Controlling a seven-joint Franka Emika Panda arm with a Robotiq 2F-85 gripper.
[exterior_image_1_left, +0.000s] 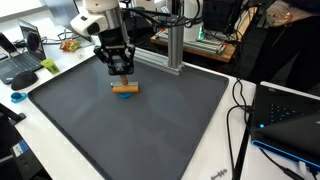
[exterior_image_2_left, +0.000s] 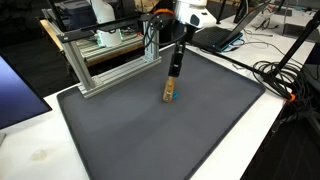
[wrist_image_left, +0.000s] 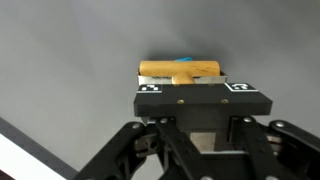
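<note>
A wooden mallet-like piece, with a light-brown cylinder head and a short upright handle, is under my gripper. The gripper points straight down and is shut on the handle. In the wrist view the cylinder lies crosswise just beyond the fingers, and the handle end shows between them. From the other side the wooden piece appears low over the grey mat. A small blue object sits right by the cylinder, mostly hidden; whether they touch, I cannot tell.
The dark grey mat is otherwise bare around the wooden piece. A metal frame stands along its back edge. On the right in the first exterior view are a black case and loose cables.
</note>
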